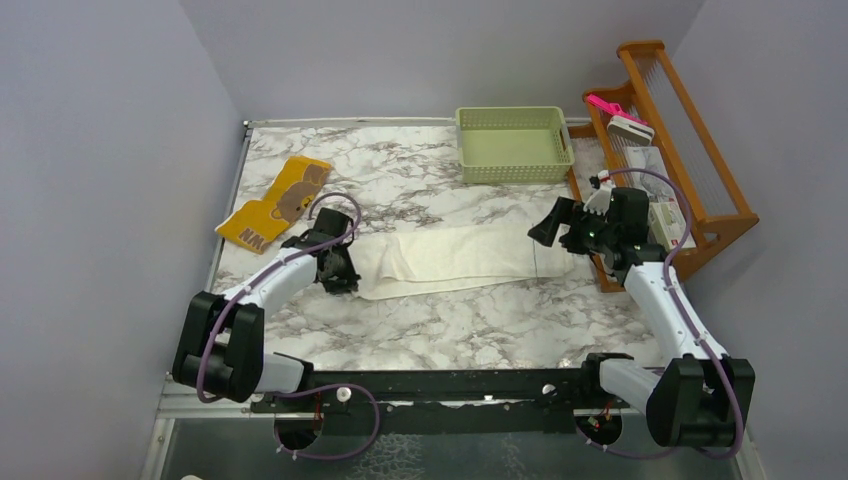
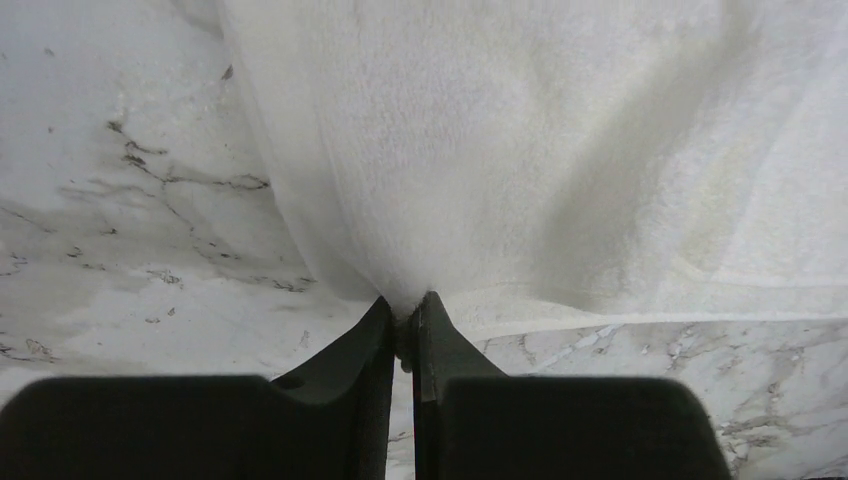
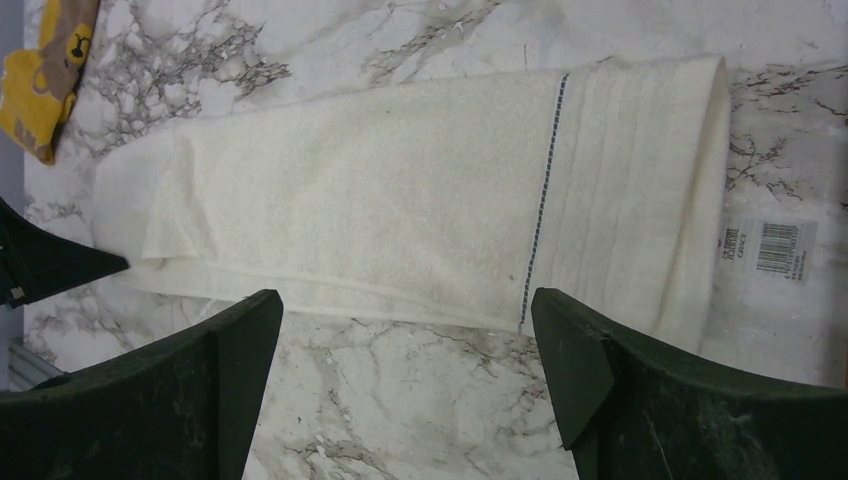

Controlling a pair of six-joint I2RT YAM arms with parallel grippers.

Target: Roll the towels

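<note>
A white towel [image 1: 460,255] lies folded lengthwise across the marble table, rumpled at its left end. My left gripper is shut on the towel's lower left corner, a pinch of cloth between its fingertips. My right gripper [image 1: 555,225] hangs over the towel's right end, open and empty; the right wrist view shows the towel [image 3: 400,190] below it, with a dotted seam near the right end. A yellow towel [image 1: 270,205] with a bear pattern lies apart at the upper left.
A green basket [image 1: 515,140] stands at the back right, beside a wooden rack [image 1: 725,180] holding small items. The front strip of the table is clear, as is the back middle.
</note>
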